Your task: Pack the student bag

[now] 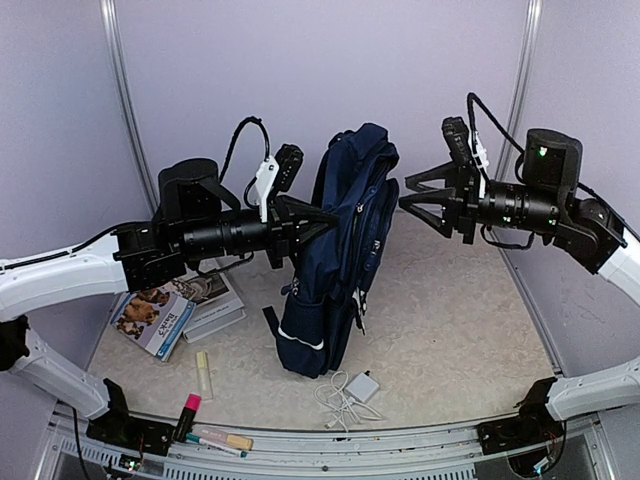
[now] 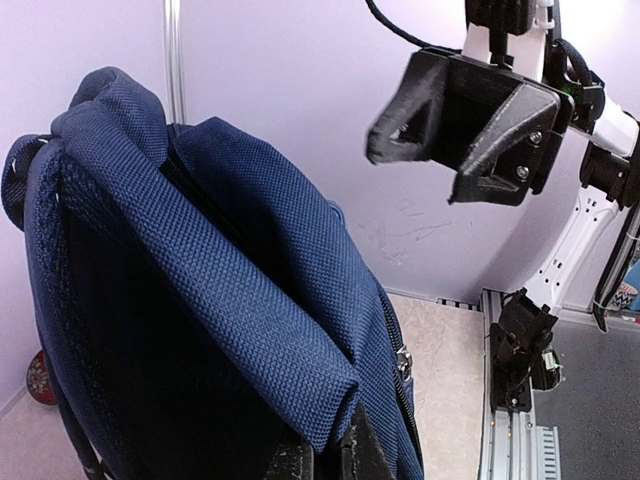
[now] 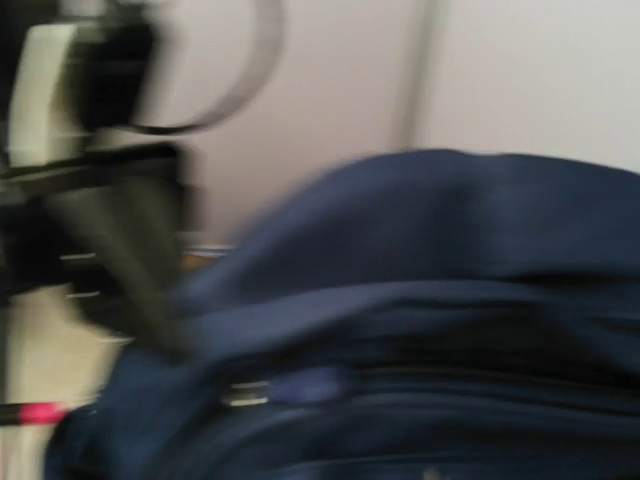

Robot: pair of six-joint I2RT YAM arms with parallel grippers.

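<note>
A navy backpack (image 1: 345, 230) stands upright at mid-table, leaning a little to the right. My left gripper (image 1: 325, 215) is at its left side; in the left wrist view its fingers (image 2: 355, 450) are shut on a fold of the bag's edge. Apart from the bag, to its right, hangs my right gripper (image 1: 412, 198), its two fingers spread with nothing between them. The right wrist view is blurred, with the bag's top and a zip in it. Books (image 1: 165, 310) lie at the left. A white charger (image 1: 362, 387) with its cable lies in front of the bag.
Near the front left lie a pale yellow tube (image 1: 204, 376), a pink-and-black marker (image 1: 187, 417) and several pens (image 1: 225, 438) by the table's front edge. Open tabletop (image 1: 460, 320) stretches to the right of the bag.
</note>
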